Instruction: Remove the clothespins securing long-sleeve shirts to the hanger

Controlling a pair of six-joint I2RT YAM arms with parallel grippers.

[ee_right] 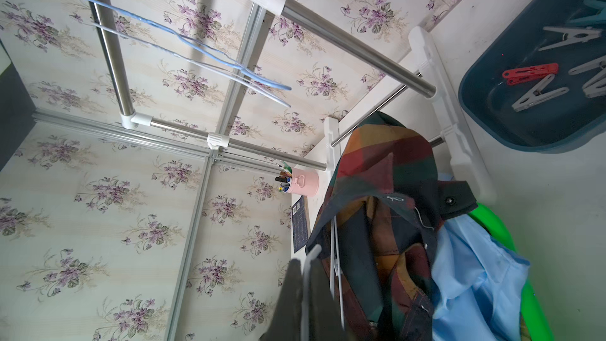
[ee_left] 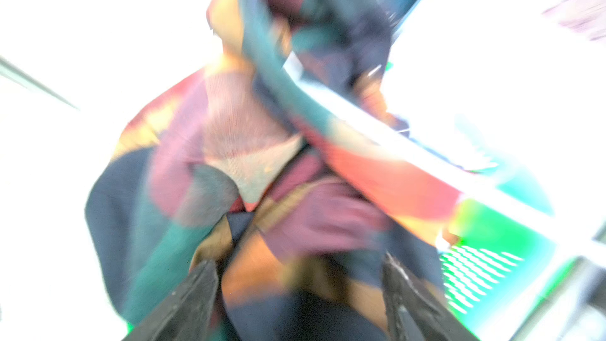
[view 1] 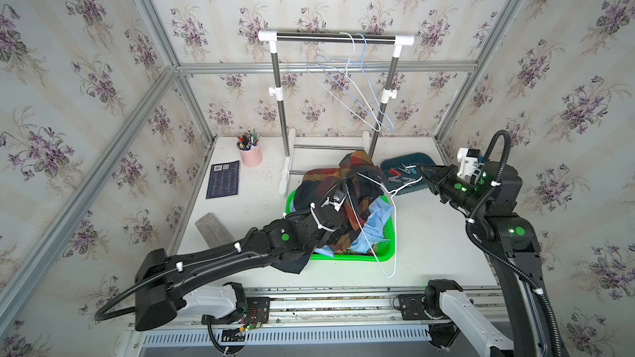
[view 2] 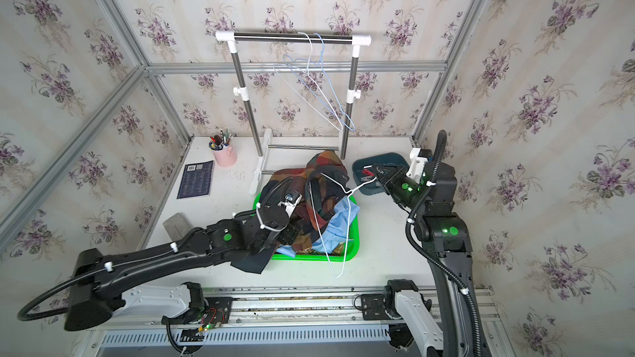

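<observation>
A dark plaid shirt [view 1: 357,185] lies heaped in the green basket [view 1: 390,248] over a light blue shirt [ee_right: 473,271]. My left gripper is over the plaid shirt with its fingers apart; the blurred wrist view does not show anything firmly held. My right gripper [view 1: 423,172] is shut on the white hanger [view 2: 347,221], which slants down over the heap to the front of the table; whether it still touches the shirt at the top is unclear. Loose clothespins [ee_right: 530,72], red and pale, lie in the dark teal tray [ee_right: 479,120].
A metal rack [view 1: 311,37] at the back holds two empty hangers. A pink pen cup [view 1: 251,155], a dark card [view 1: 222,179] and a grey block [view 1: 213,230] are on the left. The table right of the basket is clear.
</observation>
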